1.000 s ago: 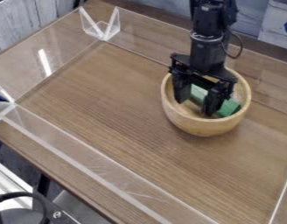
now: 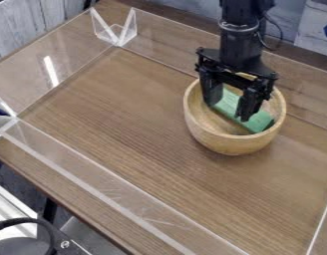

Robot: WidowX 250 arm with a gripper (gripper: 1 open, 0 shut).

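Note:
A round tan bowl (image 2: 227, 140) sits at the upper right of the wooden table, with a green block (image 2: 254, 117) lying inside it. My black gripper (image 2: 235, 95) is over the back of the bowl, open, its two fingers apart above the green block. The lower tips partly overlap the bowl's interior in view.
The wooden table (image 2: 120, 169) is largely clear to the left and front. A clear plastic corner piece stands at the back left. A black cable (image 2: 33, 239) lies at the lower left corner.
My gripper has risen a little, leaving more of the green block visible.

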